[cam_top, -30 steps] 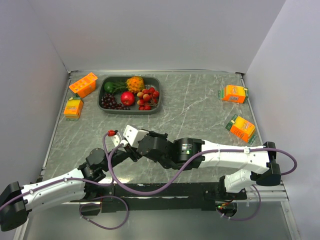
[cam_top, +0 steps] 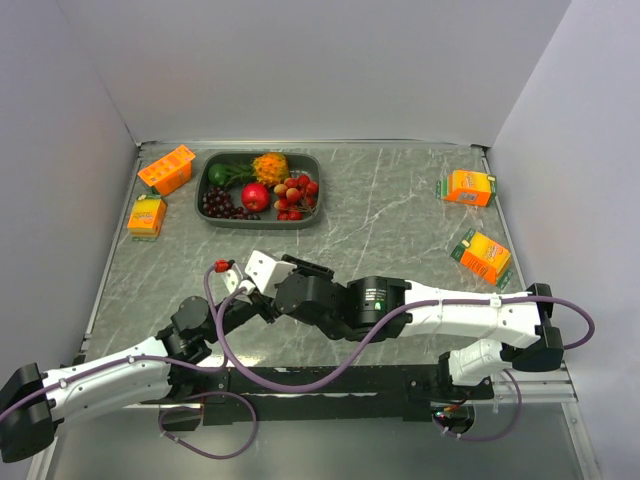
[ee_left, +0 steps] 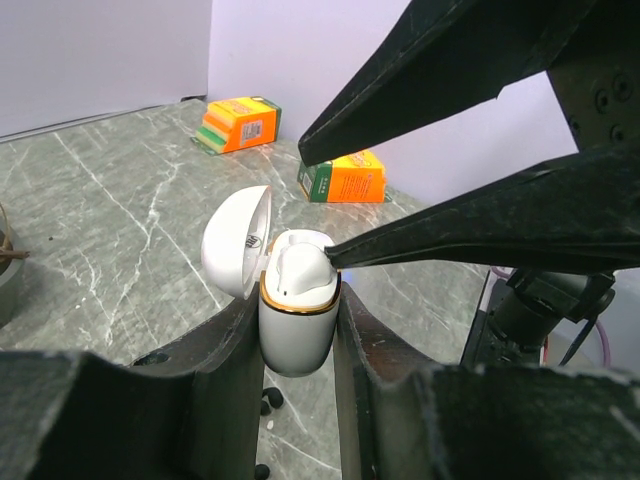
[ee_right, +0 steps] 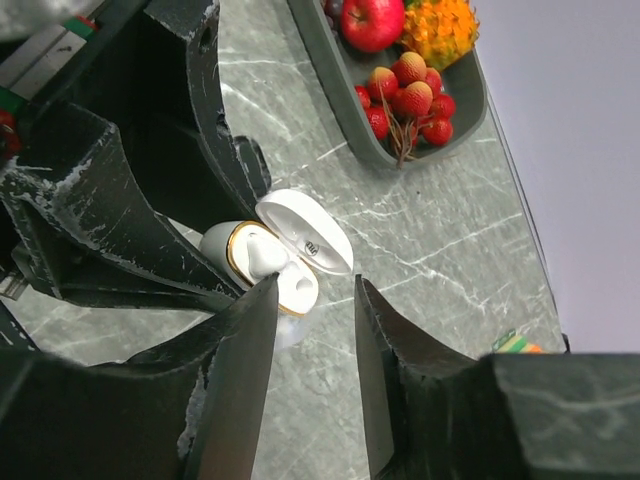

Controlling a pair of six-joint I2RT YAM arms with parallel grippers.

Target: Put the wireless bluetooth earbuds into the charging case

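The white charging case (ee_left: pixel 297 320), lid (ee_left: pixel 230 240) swung open, is held upright in my left gripper, shut on it, with a white earbud (ee_left: pixel 300 262) seated inside. My right gripper is part open over the case, one fingertip touching or nearly touching the case's top beside the earbud, as the left wrist view shows. In the top view both grippers meet at the middle, the case hidden beneath them.
A grey tray of fruit (cam_top: pixel 230 220) stands at the back left. Orange boxes (cam_top: pixel 468 186) lie along both sides. The back middle of the marble worktop (cam_top: pixel 380 220) is clear.
In the top view the right gripper has shifted very slightly; otherwise both arms look unchanged.
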